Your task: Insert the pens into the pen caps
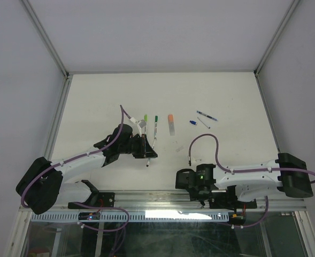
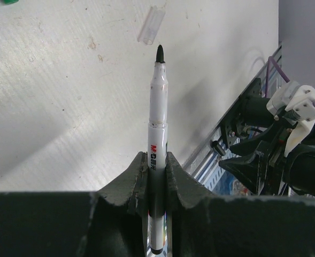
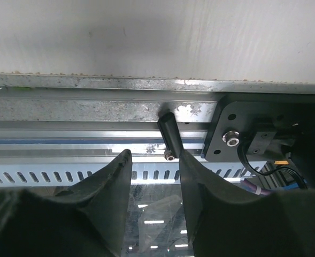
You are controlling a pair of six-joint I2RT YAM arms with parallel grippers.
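Observation:
My left gripper is shut on a white pen whose bare dark tip points away from the fingers. A small clear cap lies on the table beyond that tip. My right gripper stands open low over the metal rail at the table's front edge, nothing between its fingers. In the top view, a blue cap, a blue pen, a thin white pen, an orange-capped item, and green-tipped pens lie on the table.
The table is clear at the back and left. Metal rails run along the front edge beside a black bracket. Walls border the back and sides.

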